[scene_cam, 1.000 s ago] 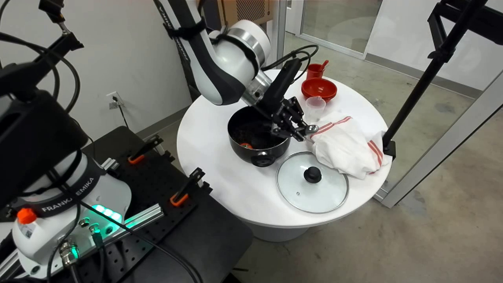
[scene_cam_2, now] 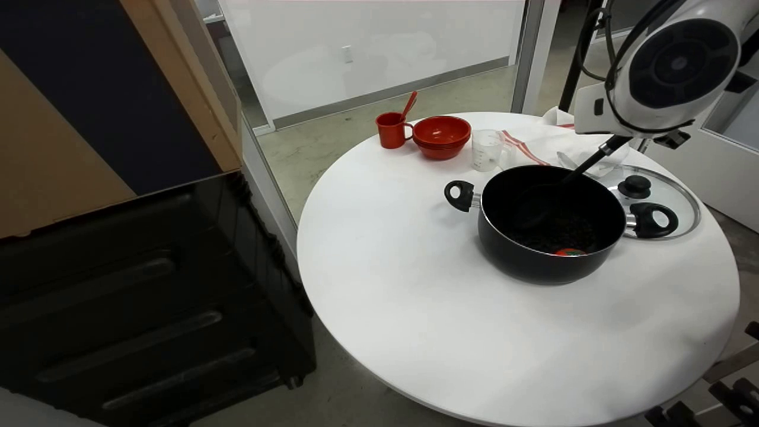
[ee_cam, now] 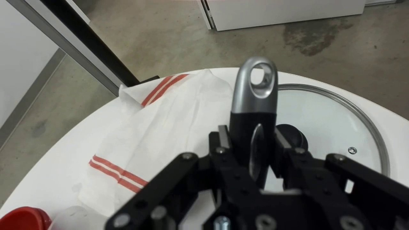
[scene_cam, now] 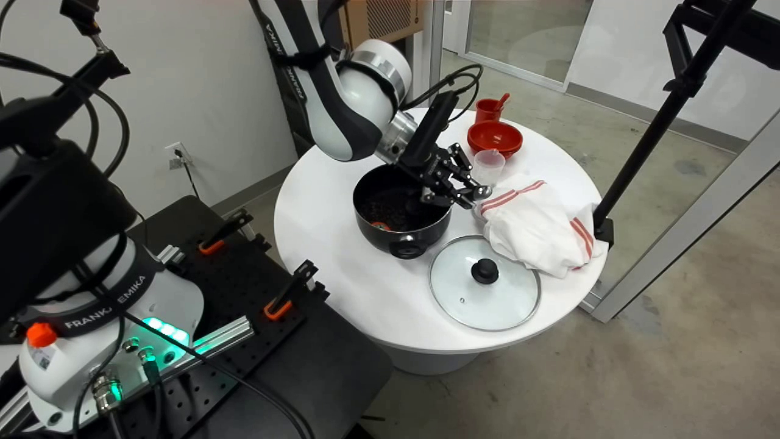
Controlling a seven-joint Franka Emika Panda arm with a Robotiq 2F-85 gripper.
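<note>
My gripper is shut on the black and silver handle of a utensil (ee_cam: 255, 99), whose looped end points away from the wrist. In the second exterior view the utensil's black shaft (scene_cam_2: 596, 158) slants down into a black two-handled pot (scene_cam_2: 551, 267). Its lower end is too dark to make out against the pot's inside. Dark contents and a red piece (scene_cam_2: 570, 252) lie at the bottom of the pot. From the first exterior view, my gripper (scene_cam: 468, 183) hangs over the rim of the pot (scene_cam: 400, 241) on the side towards the towel.
A glass lid (scene_cam: 468, 300) with a black knob and the white, red-striped towel (scene_cam: 537, 227) lie beside the pot. Behind them stand a clear cup (scene_cam: 487, 167), red bowls (scene_cam: 495, 136) and a red mug (scene_cam: 487, 111) holding a red utensil. The table's left side (scene_cam_2: 384, 277) is bare.
The arm and gripper have shifted slightly and the wrist has tilted a little, with the utensil still held. Pot, lid, towel and dishes look unmoved.
</note>
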